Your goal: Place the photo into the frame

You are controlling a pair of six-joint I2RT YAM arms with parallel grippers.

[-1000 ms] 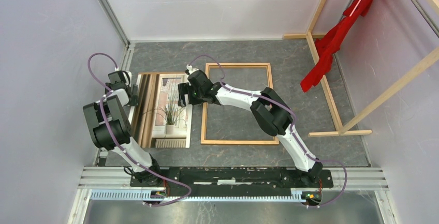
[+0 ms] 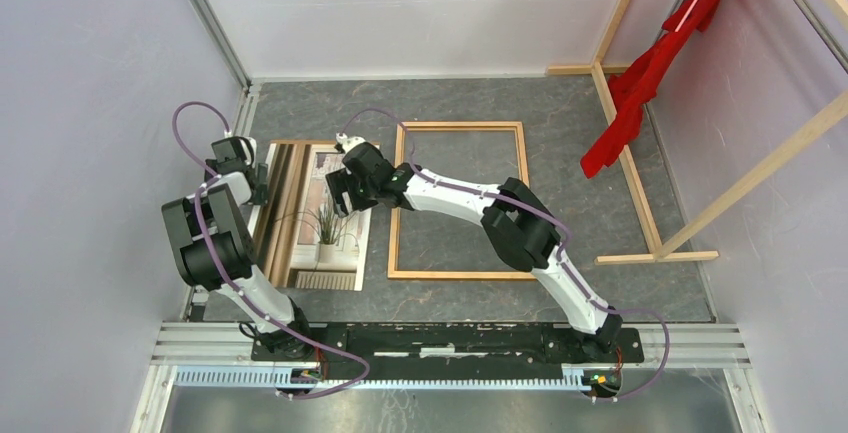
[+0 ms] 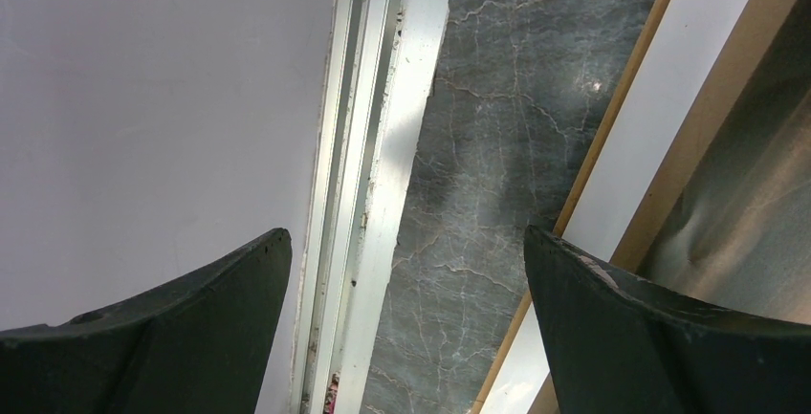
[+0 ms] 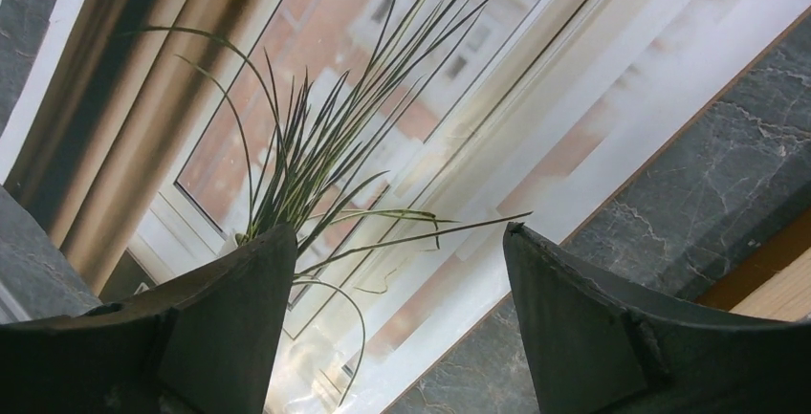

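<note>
The photo (image 2: 312, 258), a window scene with a potted plant, lies on the grey table at the left, slightly askew. To its right is the empty wooden frame (image 2: 460, 275), with bare table inside. My left gripper stands open at the photo's left edge, one finger in front of the white border and the other toward the wall. Over the photo's right half, my right gripper is open too, with the photo's surface, bare table and a bit of the wooden frame showing beyond its fingers. The right arm crosses above the frame and hides part of it.
A wooden rack (image 2: 632, 168) with a red cloth (image 2: 650, 83) hanging on it stands at the right. The left wall and its metal rail (image 3: 392, 185) are close beside my left gripper. Bare table shows behind the frame.
My right gripper has moved left, farther over the photo. The photo has turned slightly, its lower right corner shifting left and toward the front. The left arm looks almost unmoved.
</note>
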